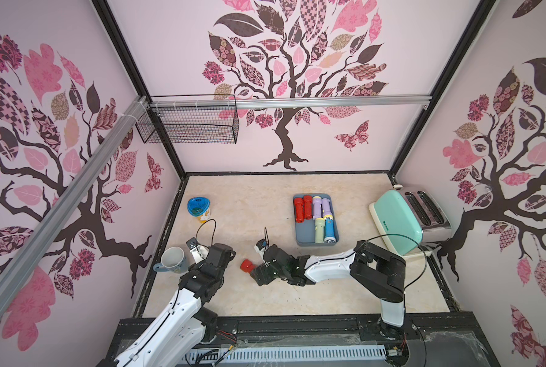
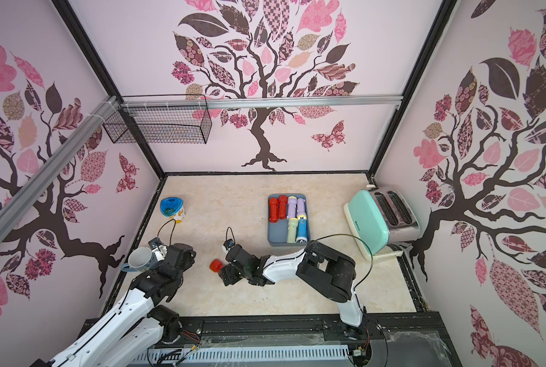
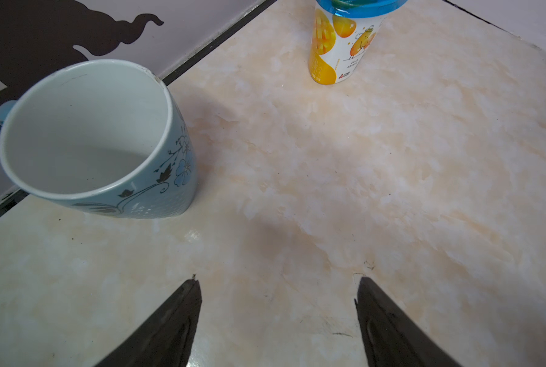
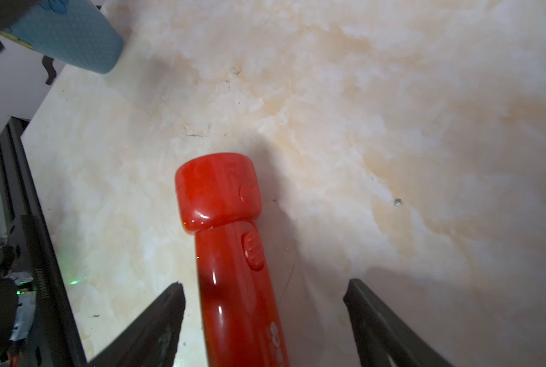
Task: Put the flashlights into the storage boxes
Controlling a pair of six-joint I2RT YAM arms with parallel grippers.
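Note:
One red flashlight [image 4: 233, 263] lies on the table; in the right wrist view its body runs down between the parted fingers of my open right gripper, closer to the left finger. From the top left view, that gripper covers most of it and only the red head [image 1: 246, 265] shows. The blue-grey storage box [image 1: 304, 235] holds several flashlights: two red ones [image 1: 303, 208], purple ones [image 1: 317, 206], a pale green one [image 1: 319, 231] and a blue one [image 1: 329, 228]. Bare table shows between the fingers of my open left gripper.
A blue-white mug [image 3: 101, 134] stands by the left wall, near my left gripper. Behind it is a blue-lidded cup [image 1: 198, 208]. A mint toaster [image 1: 401, 220] takes up the right side. The table's back is clear between the cup and the storage box.

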